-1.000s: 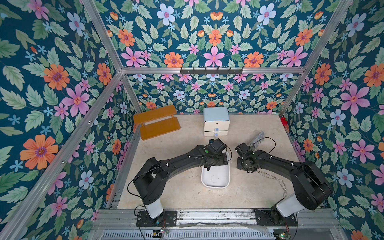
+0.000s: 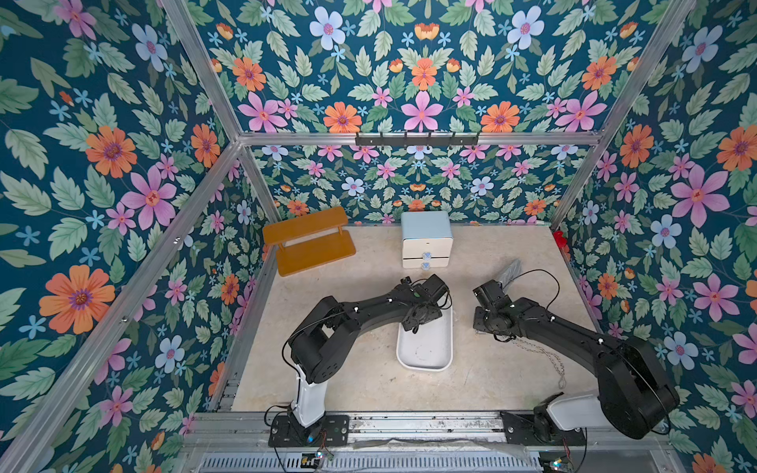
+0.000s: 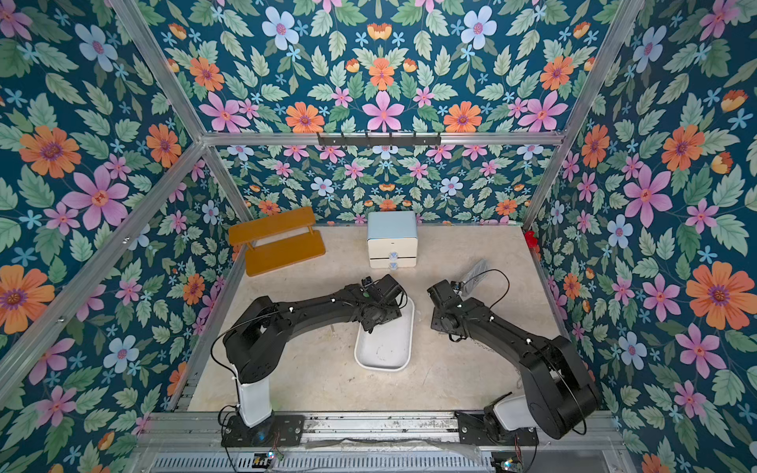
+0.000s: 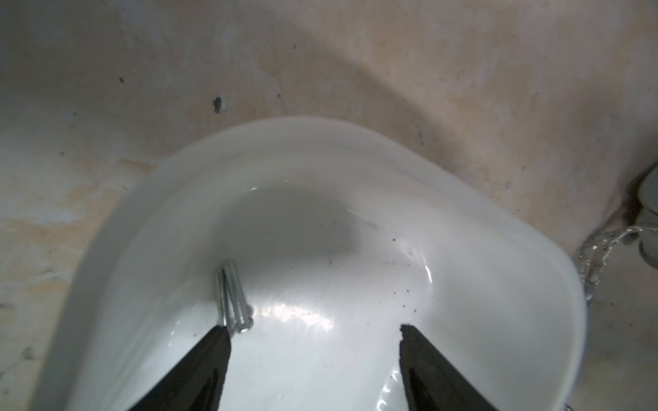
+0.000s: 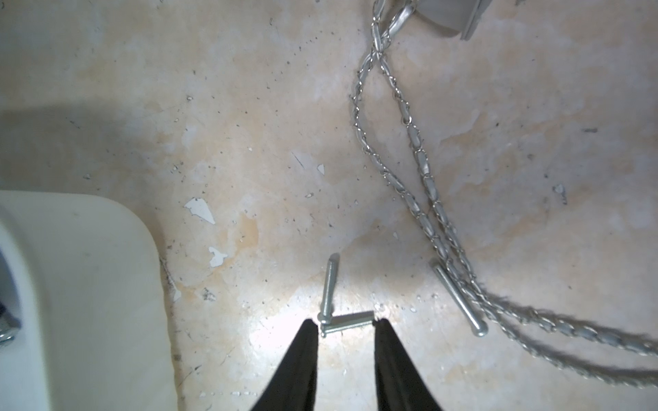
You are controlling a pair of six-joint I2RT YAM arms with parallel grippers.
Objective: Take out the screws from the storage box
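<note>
Two silver screws lie inside the white box, with my left gripper open over them. On the table, two short screws lie at an angle near the box, and another screw rests against a silver chain. My right gripper stands open above the short pair, nothing seen between its fingers. In the top views both wrists hide much of the box's far end and the table beside it.
A cream drawer cabinet stands at the back middle, an orange wooden stand at back left, and a grey bag behind my right gripper. The front left of the table is clear.
The left arm's elbow has shifted right and its wrist slightly moved. The right arm's wrist has shifted a little to the right, its elbow lower in the view.
</note>
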